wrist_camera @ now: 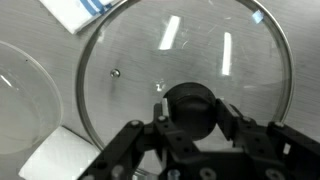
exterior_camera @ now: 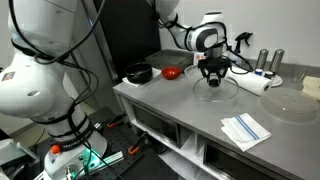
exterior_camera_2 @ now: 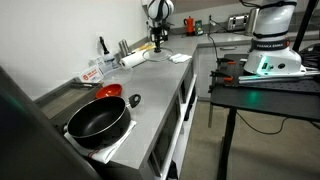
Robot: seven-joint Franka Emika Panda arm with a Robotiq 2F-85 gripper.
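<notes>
A round glass lid with a shiny metal rim [wrist_camera: 104,160] and a black knob [wrist_camera: 190,110] fills much of the wrist view. My gripper is shut on the knob, its fingers on either side. From the first exterior view, the lid [exterior_camera: 222,94] shows under the gripper [exterior_camera: 212,79], seemingly raised a little above the grey counter. A black pan [exterior_camera: 138,73] rests on the counter's left part; in the second exterior view the same pan [exterior_camera_2: 100,122] appears uncovered, on a white cloth.
A red bowl [exterior_camera: 170,73] stands right of the pan. A clear bowl [exterior_camera: 290,105] sits at the right, and a striped folded towel [exterior_camera: 245,130] lies near the front edge. A white paper roll lies behind the lid. The counter's middle [exterior_camera: 170,95] is clear.
</notes>
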